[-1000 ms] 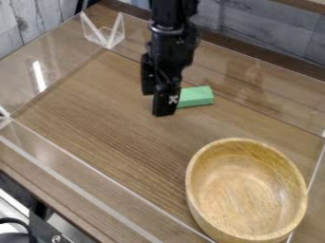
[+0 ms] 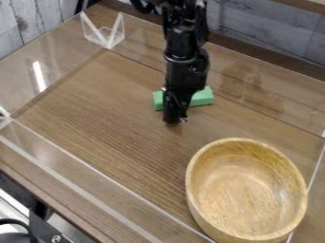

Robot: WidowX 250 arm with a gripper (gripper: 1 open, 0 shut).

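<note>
My black gripper (image 2: 173,112) is low over the middle of the table, in front of a green block (image 2: 200,98). It overlaps the block in the view, and its fingertips appear close together. Whether it touches the block, or has anything between the fingers, I cannot tell.
A large round tan bowl (image 2: 245,194) sits at the front right. A clear plastic object (image 2: 105,30) stands at the back left. The left and front middle of the wooden table (image 2: 89,114) are clear.
The arm has drawn narrower in view and the gripper has shifted right, from hiding the green block's left end to overlapping its middle. The fingertips look closer together than before.
</note>
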